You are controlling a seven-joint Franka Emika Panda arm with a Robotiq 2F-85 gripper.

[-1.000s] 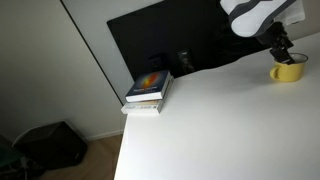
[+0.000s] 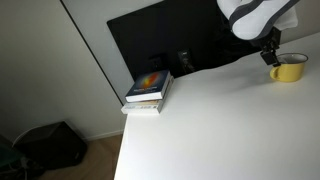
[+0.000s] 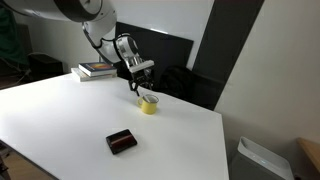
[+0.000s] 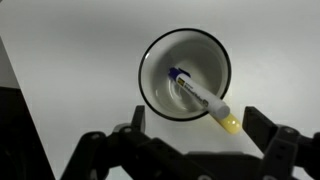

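Note:
A yellow mug (image 2: 289, 69) with a dark rim stands upright on the white table; the second exterior view also shows the mug (image 3: 149, 104). From above, its white inside (image 4: 160, 72) is visible. A white marker (image 4: 203, 96) with a blue end leans in it, blue end inside and white end out over the rim. My gripper is open above the mug's near edge, its fingers (image 4: 136, 119) spread to either side with no grip on the marker. From outside, the gripper (image 2: 271, 56) hangs just beside and above the mug.
A black and red object (image 3: 121, 141) lies on the table in front of the mug. Stacked books (image 2: 148, 86) sit at the table's far edge. Much of the white tabletop (image 2: 215, 125) is clear. A white bin (image 3: 262, 158) stands off the table's side.
In the first exterior view, my gripper has shifted slightly to the left relative to the mug. The mug and books have stayed put.

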